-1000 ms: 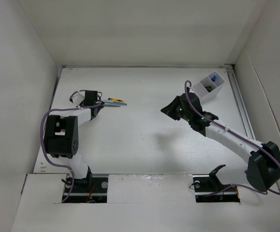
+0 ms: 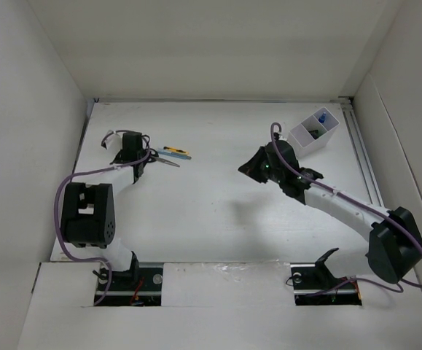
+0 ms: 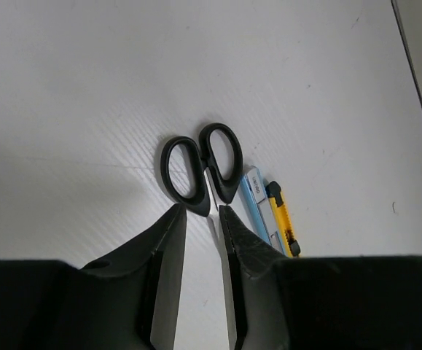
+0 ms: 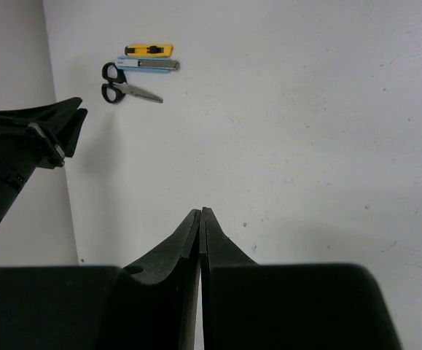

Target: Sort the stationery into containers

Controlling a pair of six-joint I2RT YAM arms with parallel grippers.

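Black-handled scissors (image 3: 229, 186) lie open-side flat on the table beside a blue box cutter (image 3: 258, 200) and a yellow box cutter (image 3: 282, 215). My left gripper is shut above the scissors, with nothing seen held between its fingers. My right gripper is shut and empty over the middle right of the table, facing left. A white two-compartment container (image 2: 302, 138) stands at the back right, with blue and dark items inside, too small to name.
The white table (image 2: 196, 211) is clear through the middle and front. Walls enclose it at left, back and right.
The scissors' blades angle slightly further toward the front than a second ago. The left arm has shifted a little left and up; the right gripper has moved slightly left.
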